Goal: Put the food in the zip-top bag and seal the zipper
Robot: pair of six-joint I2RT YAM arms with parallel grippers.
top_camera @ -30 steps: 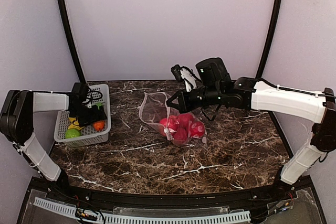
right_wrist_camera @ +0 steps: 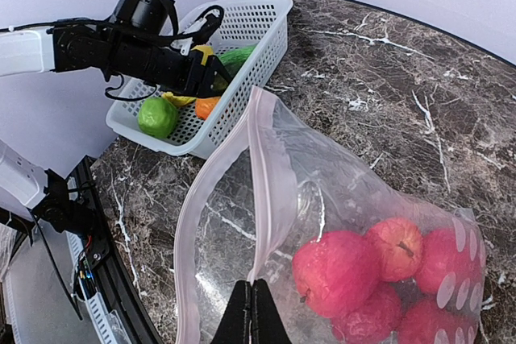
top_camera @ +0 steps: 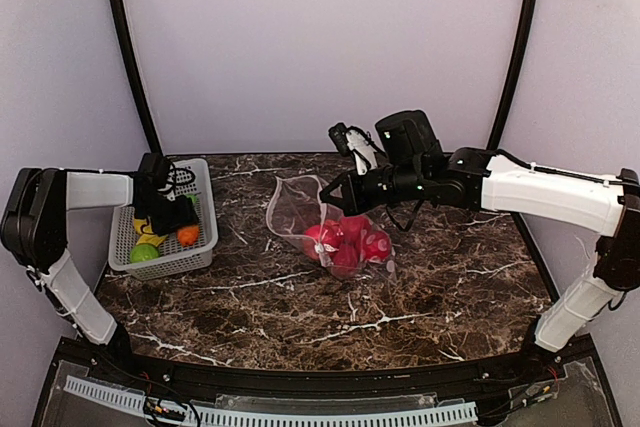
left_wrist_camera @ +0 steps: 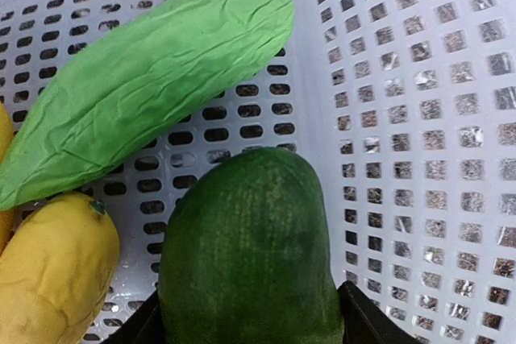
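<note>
Down in the white basket [top_camera: 210,237], my left gripper is shut on a dark green rounded food item [left_wrist_camera: 246,247], one finger on each side of it. Its lower end runs out of the left wrist view. The clear zip top bag [right_wrist_camera: 363,167] stands on the table with its mouth open towards the basket and several red fruits [right_wrist_camera: 337,273] inside. My right gripper is shut on the bag's upper rim, the film pinched between its fingertips.
Also in the basket are a light green long vegetable [left_wrist_camera: 153,78], a yellow food item [left_wrist_camera: 52,271], a green apple [right_wrist_camera: 157,117] and an orange item [right_wrist_camera: 207,107]. The basket's wall rises close beside my left gripper. Bare marble table [top_camera: 260,317] lies between basket and bag.
The right gripper and the bag have barely moved.
</note>
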